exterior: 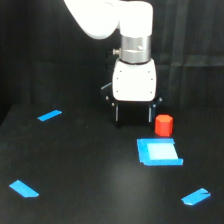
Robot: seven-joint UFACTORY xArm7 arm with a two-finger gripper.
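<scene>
My gripper (134, 115) hangs below the white arm, its two dark fingers spread apart with nothing visible between them. Just to its right in the camera view stands a small red block (164, 126), apart from the left finger; the right finger seems close to its left side in the picture, though the depth between them is hard to judge. In front of the block lies a white square patch (161, 151) bordered in blue tape, its middle bare.
Strips of blue tape mark the dark table: one back left (50, 115), one front left (24, 189) and one front right (196, 197). A black curtain hangs behind. The left and front of the table are clear.
</scene>
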